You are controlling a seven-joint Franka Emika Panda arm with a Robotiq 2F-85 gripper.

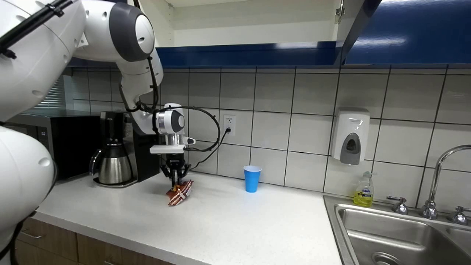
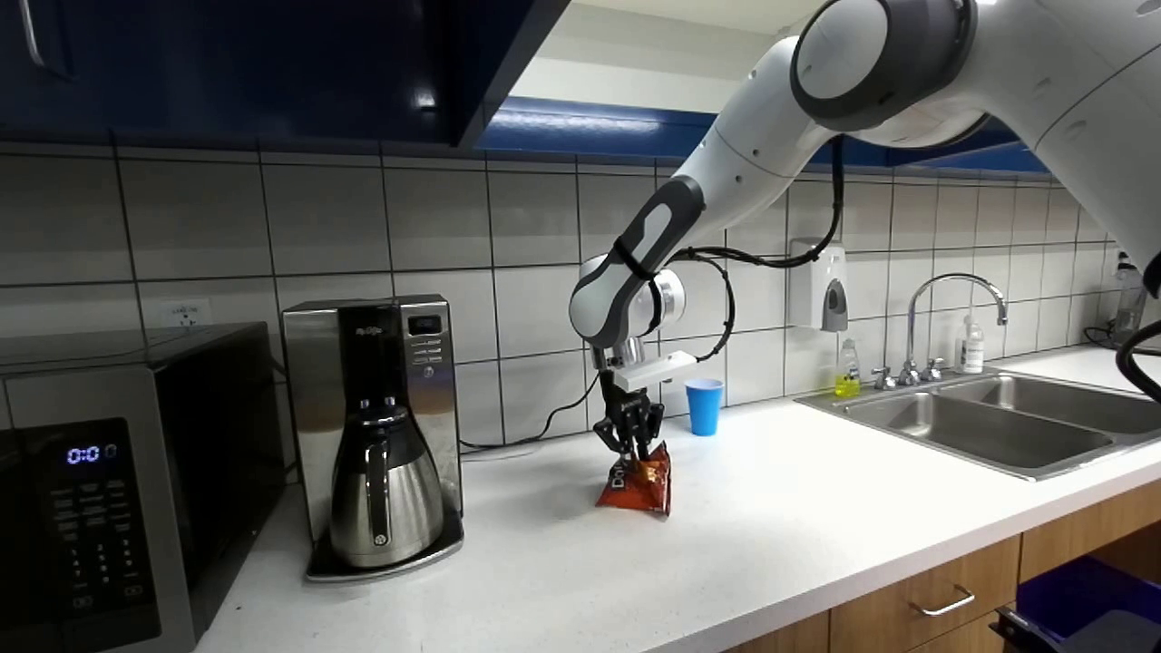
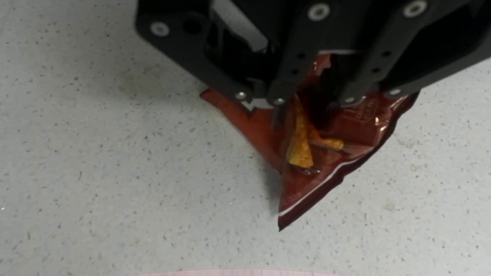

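Note:
A crumpled red snack bag (image 1: 179, 195) rests on the white counter below my gripper (image 1: 176, 182). The second exterior view shows the bag (image 2: 639, 496) standing up in a peak under my gripper (image 2: 636, 457). Seen from the wrist, the fingers come down on both sides of a raised fold of the bag (image 3: 303, 186), and they stand close together with a narrow gap. Yellow-orange chip pictures show on the foil. The fingertips are mostly hidden in the bag's folds, so whether they grip it cannot be told.
A blue cup (image 1: 252, 179) stands near the tiled wall, right of the bag. To the left are a coffee maker with its steel carafe (image 1: 114, 165) and a microwave (image 2: 103, 479). A sink (image 1: 393, 229) lies at the right. The front counter is clear.

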